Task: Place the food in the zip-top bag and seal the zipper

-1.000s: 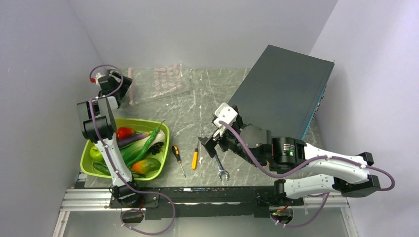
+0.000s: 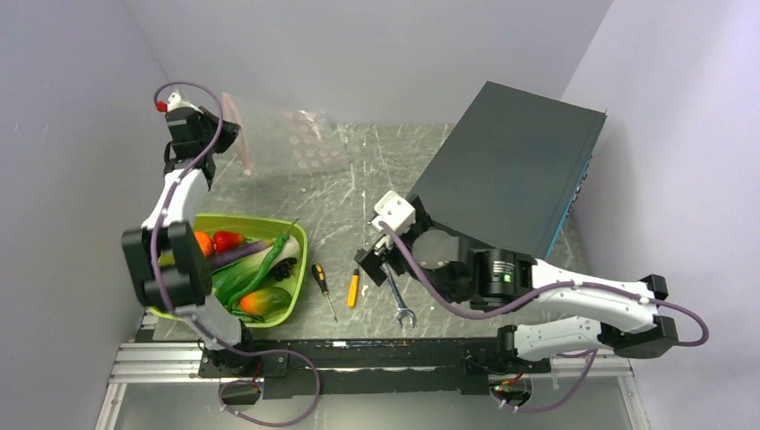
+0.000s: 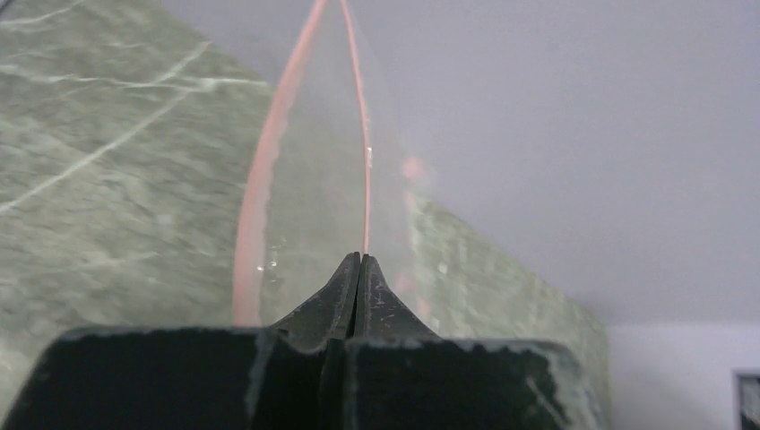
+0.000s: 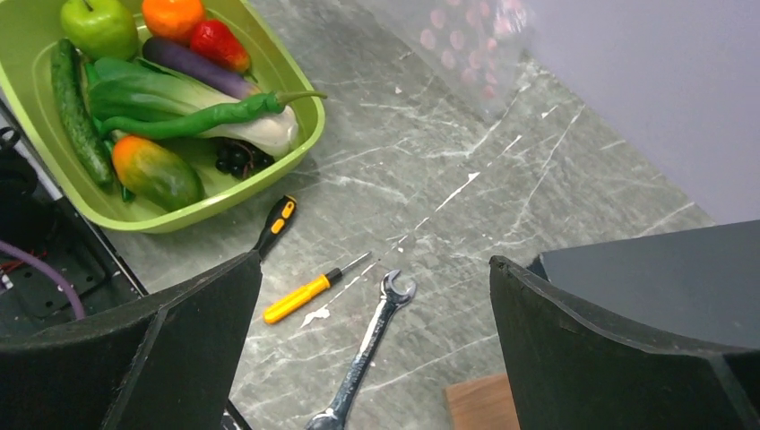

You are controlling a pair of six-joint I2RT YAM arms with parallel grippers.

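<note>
The clear zip top bag (image 2: 287, 139) with pink dots is at the back left; its pink-edged mouth is raised at my left gripper (image 2: 228, 130). In the left wrist view, that gripper is shut at the bag's film beside a thin pink strip, the two edges parted. The green bin (image 4: 299, 161) of food at the front left holds a green apple (image 4: 99, 27), cucumber, eggplant, peppers, leafy stalk (image 4: 152, 94) and more. My right gripper (image 2: 376, 251) is open over the tools, nothing between its fingers.
Two screwdrivers (image 4: 296, 297) and a wrench (image 4: 366, 349) lie beside the bin. A large dark box (image 2: 511, 170) fills the right side. The middle back of the table is clear. Pale walls close in at left, back and right.
My left gripper has risen at the back left, lifting the bag's pink-edged end. The right gripper has shifted slightly to the left.
</note>
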